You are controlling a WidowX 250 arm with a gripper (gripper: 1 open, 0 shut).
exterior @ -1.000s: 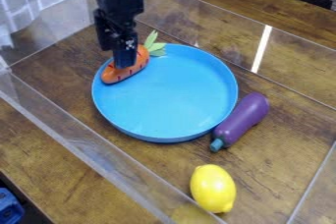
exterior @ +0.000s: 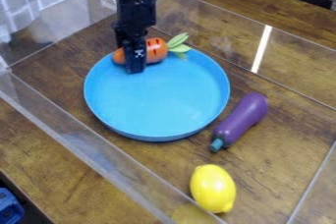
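A toy carrot [exterior: 153,48] with green leaves lies at the back rim of the blue plate [exterior: 155,99]. My black gripper [exterior: 134,59] reaches down from the top onto the carrot's left part, partly covering it. Whether its fingers are closed on the carrot cannot be told.
A purple eggplant [exterior: 241,120] lies right of the plate, and a yellow lemon [exterior: 211,188] at the front right. A clear wall runs along the left. The wooden surface at the back right is mostly free.
The carrot has turned from a slanted to a flatter position and shifted up and right with the gripper over it. The plate has shifted slightly left.
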